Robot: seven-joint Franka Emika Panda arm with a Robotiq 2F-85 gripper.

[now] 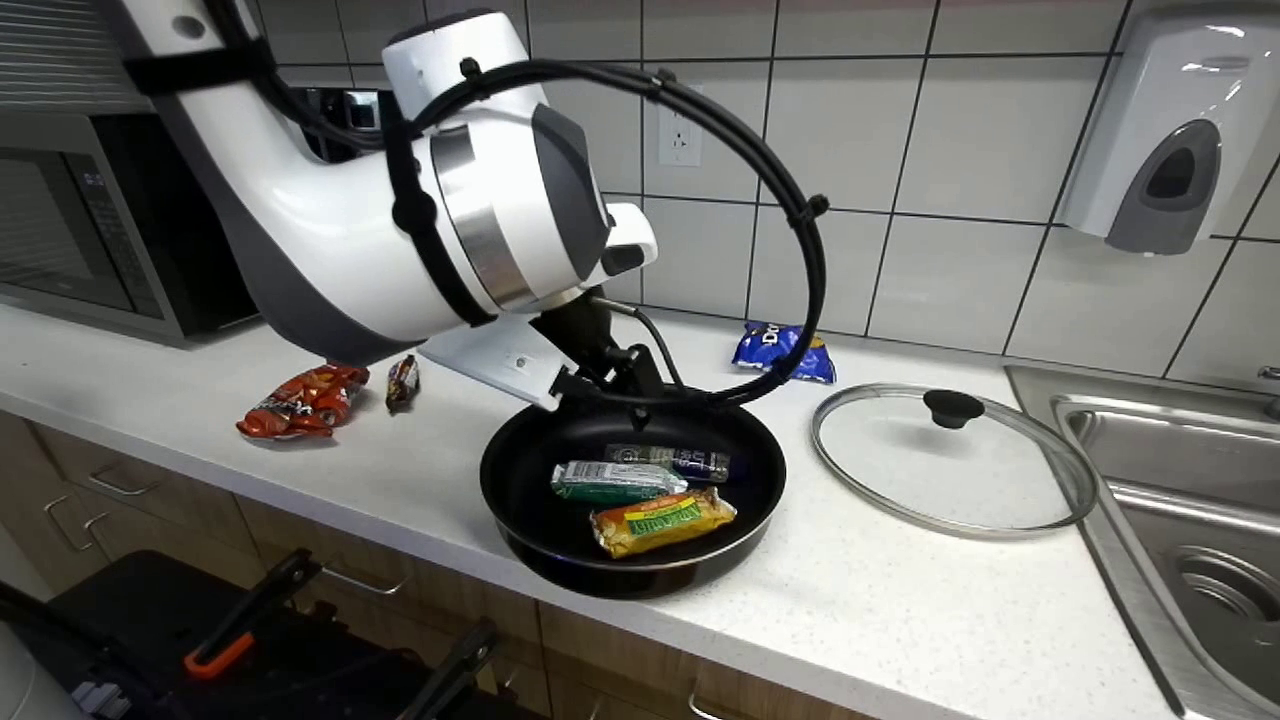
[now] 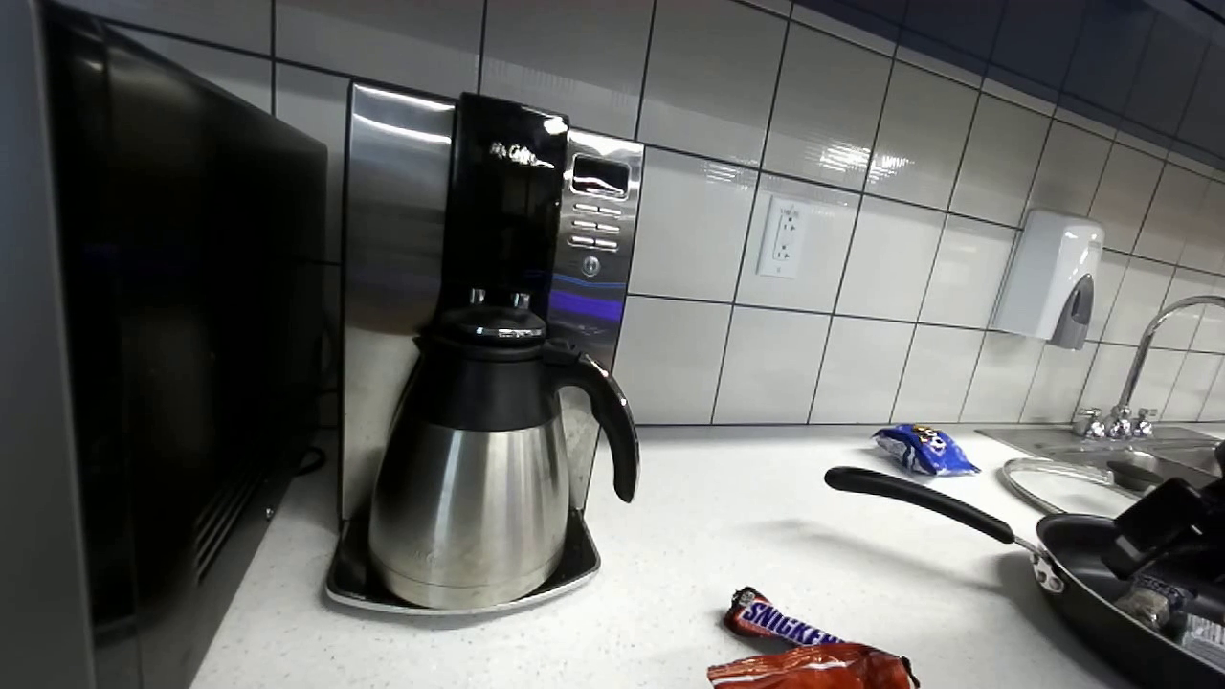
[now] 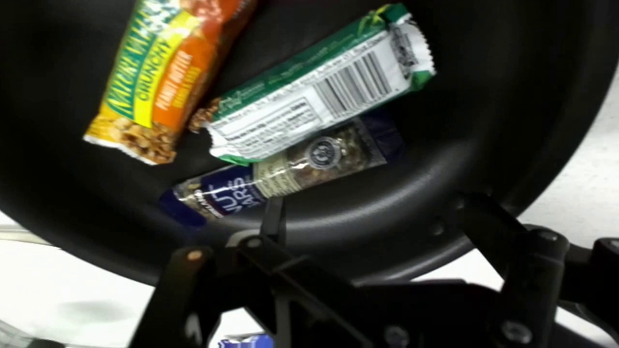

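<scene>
Inside the black pan (image 1: 540,546) lie three wrapped bars: a yellow-orange crunchy granola bar (image 3: 156,75), a green and white bar (image 3: 319,87) and a dark blue nut bar (image 3: 290,168). The green bar rests against the blue one. My gripper is open at the pan's back side, its fingers wide apart with nothing between them. One finger (image 3: 273,223) stands close to the blue bar; whether they touch I cannot tell. In the first exterior view the cable loop and arm partly cover the gripper.
A glass lid (image 1: 960,480) lies right of the pan, before the sink (image 1: 1182,468). A blue chip bag (image 1: 786,352) sits behind. To the left are a red bag (image 1: 306,402) and a Snickers (image 2: 787,618). The coffee maker (image 2: 505,207) stands farther left, and the pan handle (image 2: 919,500) sticks out.
</scene>
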